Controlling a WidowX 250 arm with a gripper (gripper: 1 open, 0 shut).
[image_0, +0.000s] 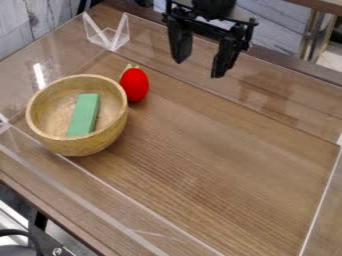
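Note:
My black gripper hangs at the top centre of the camera view, above the wooden table, its two fingers apart with nothing visible between them. Below and to its left stands a red object, beside a wooden bowl that holds a green block.
A clear, transparent object sits at the back left near the wall. The middle and right of the wooden table are bare. A black cable or part shows at the lower left corner.

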